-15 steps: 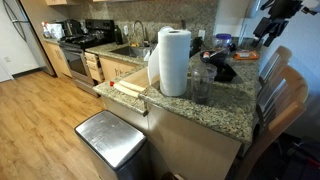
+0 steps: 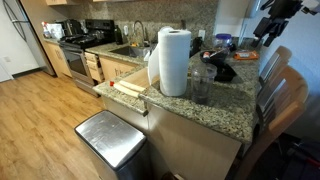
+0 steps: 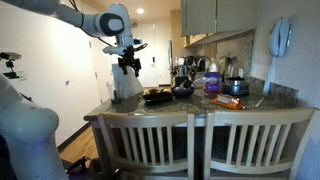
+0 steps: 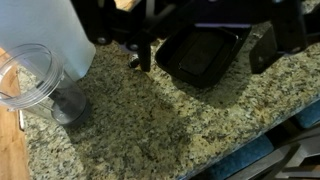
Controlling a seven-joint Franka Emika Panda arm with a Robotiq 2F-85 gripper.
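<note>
My gripper stands open in the wrist view, its dark fingers (image 4: 264,52) spread wide with nothing visible between them. Below them a black tray (image 4: 200,55) rests on the speckled counter. A clear pitcher (image 4: 42,85) is at the left, beside a white paper towel roll (image 4: 50,25). In exterior view 2 the white arm reaches in from the left, with the gripper (image 3: 132,69) high above the counter, clear of the black tray (image 3: 158,97). Exterior view 1 has the gripper (image 2: 267,38) at the upper right, away from the paper towel roll (image 2: 174,65) and pitcher (image 2: 202,86).
Beyond the tray are an orange package (image 3: 229,101) and a purple-labelled container (image 3: 211,83). Chairs (image 3: 150,143) line the counter's side. A trash bin (image 2: 110,137) stands on the floor. The counter's near end (image 2: 225,117) holds the paper towel roll and clear pitcher.
</note>
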